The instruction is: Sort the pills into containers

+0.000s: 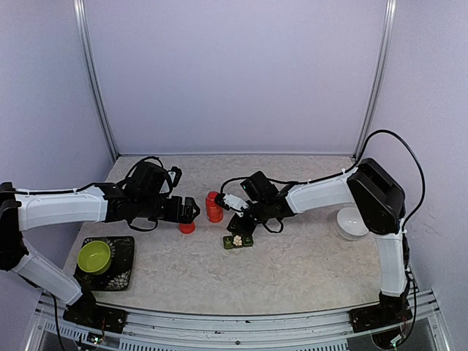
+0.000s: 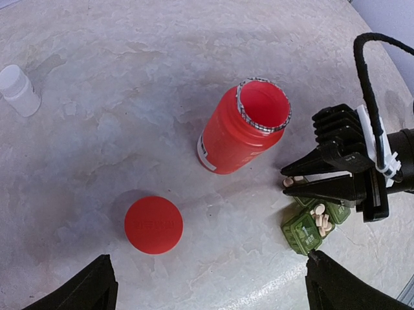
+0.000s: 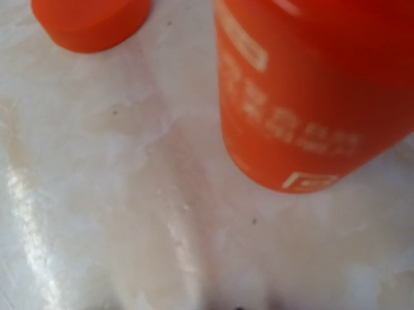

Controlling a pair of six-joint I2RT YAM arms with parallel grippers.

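A green pill organiser [image 1: 238, 241] [image 2: 301, 233] with pale pills [image 2: 321, 220] in its middle compartment lies on the table. My right gripper [image 1: 232, 224] is over its far part, part open, with pills visible between its fingertips. An open red bottle [image 1: 214, 208] [image 2: 242, 126] [image 3: 310, 90] stands just beyond, its red cap [image 1: 187, 227] [image 2: 153, 225] [image 3: 90, 19] lying to the left. My left gripper [image 1: 189, 210] hangs open above the cap. The right wrist view does not show the right gripper's fingers clearly.
A green bowl [image 1: 94, 256] sits on a black tray [image 1: 121, 278] at the left. A white bowl [image 1: 352, 223] stands at the right. A small white bottle [image 2: 19, 90] is in the left wrist view. The front of the table is clear.
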